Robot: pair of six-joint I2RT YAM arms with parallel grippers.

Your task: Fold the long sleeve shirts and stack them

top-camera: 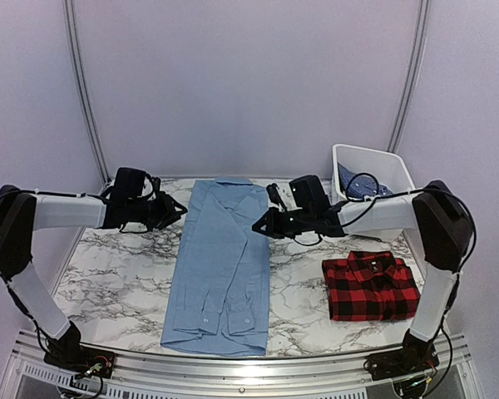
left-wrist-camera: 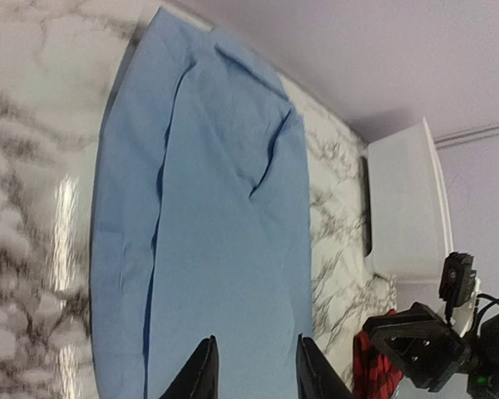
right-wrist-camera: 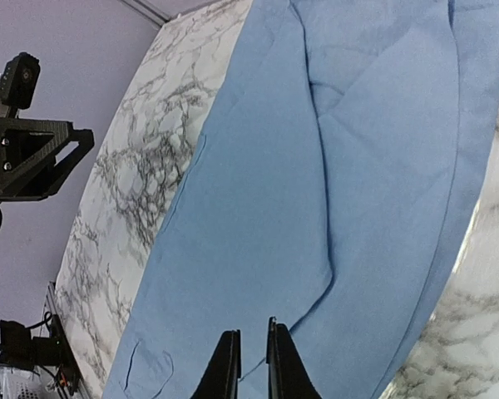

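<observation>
A light blue long sleeve shirt [top-camera: 220, 258] lies flat as a long narrow strip, its sides and sleeves folded inward and its cuffs near the front hem. The collar end points to the back wall. My left gripper [top-camera: 185, 209] hovers at the shirt's left edge, its fingers [left-wrist-camera: 201, 370] apart and empty. Over the right edge is my right gripper [top-camera: 260, 229], fingers [right-wrist-camera: 226, 362] a little apart with only blue cloth visible below. To the right, a folded red and black checked shirt [top-camera: 370, 287] forms a neat rectangle.
A white bin [top-camera: 343, 154] at the back right holds a dark blue patterned cloth [top-camera: 370, 183]. Bare marble table [top-camera: 121, 287] shows left of the blue shirt and between it and the checked one.
</observation>
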